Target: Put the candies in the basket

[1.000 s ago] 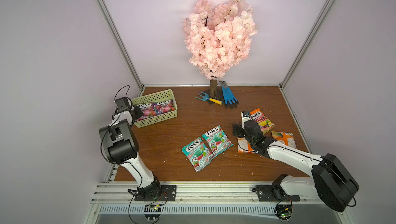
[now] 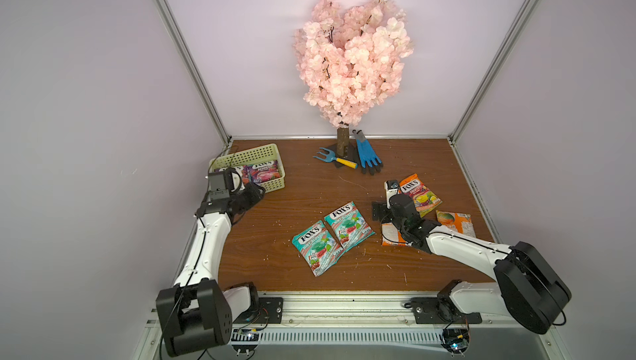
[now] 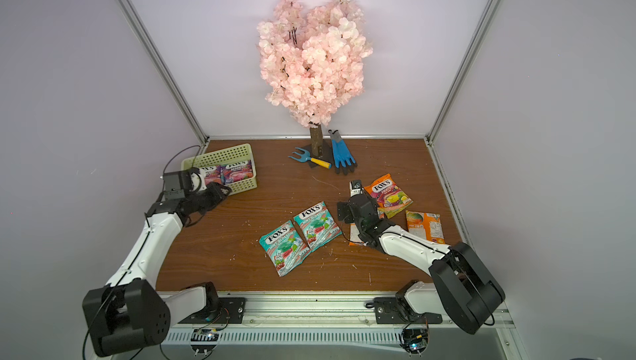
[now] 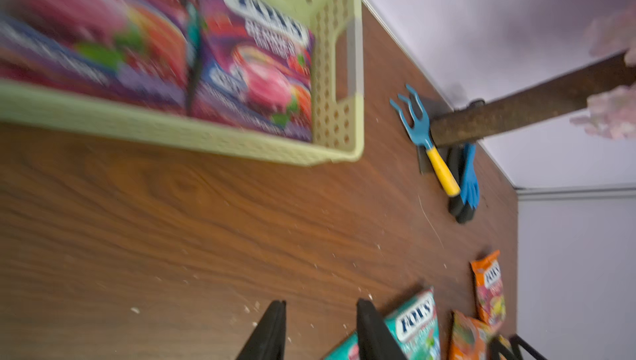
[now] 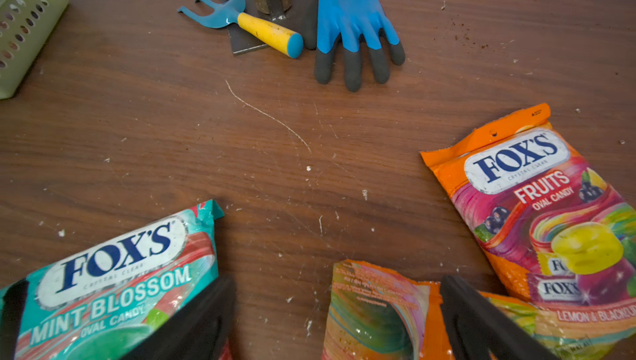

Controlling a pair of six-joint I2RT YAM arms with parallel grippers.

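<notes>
Two purple Fox's candy bags [image 4: 255, 62] lie side by side in the pale green basket [image 2: 277, 182] at the back left. My left gripper hangs at the basket's near side; its fingers stand apart with nothing between them. Two teal Mint Blossom bags [image 2: 318, 247] lie at the middle front, touching. On the right are an orange Fruits bag [image 5: 530, 201], a second orange bag [image 5: 377, 313] partly hidden under my right arm, and a third orange bag [image 2: 455, 222] farther right. Over the second one my right gripper is open, its fingers spread wide and empty.
At the back, a pink blossom tree [image 2: 354, 55] stands on a dark base, with a blue fork with a yellow handle [image 2: 336, 158] and a blue glove [image 2: 367, 152] beside it. Bare wood lies between the basket and the teal bags.
My left arm has moved right and toward the front, its gripper now at the basket's near side. The right arm has barely shifted. The bags lie as before.
</notes>
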